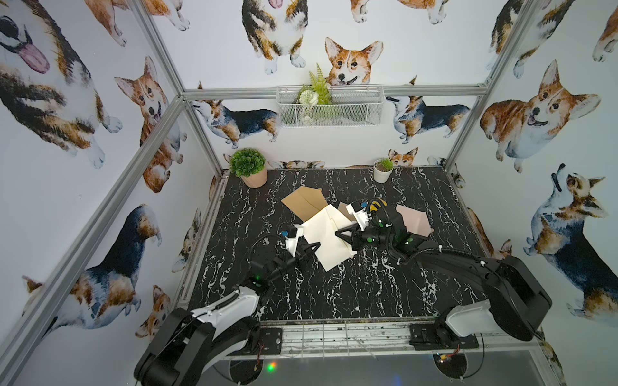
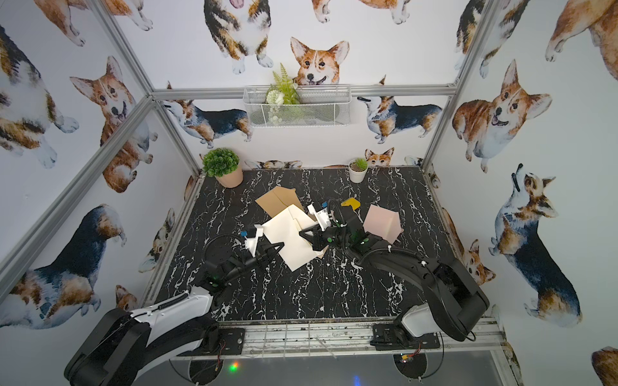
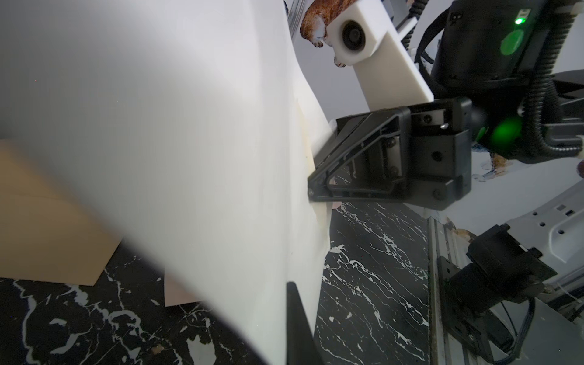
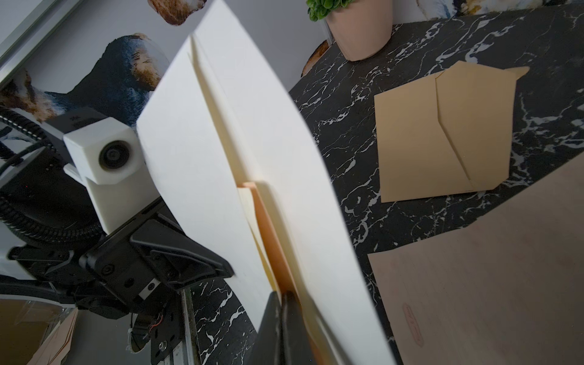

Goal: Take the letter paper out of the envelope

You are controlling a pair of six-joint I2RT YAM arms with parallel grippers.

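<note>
A white envelope (image 1: 325,239) stands tilted above the table between my arms. My left gripper (image 1: 317,245) is shut on its edge. In the right wrist view the envelope's opening gapes as a long slot, with a folded cream and orange paper (image 4: 267,231) inside, apparently the letter. My right gripper has its fingertips together at that slot, against the paper's lower part; no grip on the paper can be made out. In the left wrist view the envelope (image 3: 182,121) covers most of the scene and hides part of the left fingers (image 3: 298,328).
A brown envelope (image 1: 304,203) lies behind the white one, and a pink envelope (image 1: 415,220) lies to the right. A pinkish sheet (image 4: 486,273) is on the table close by. Potted plants (image 1: 252,170) stand along the back. The front of the table is clear.
</note>
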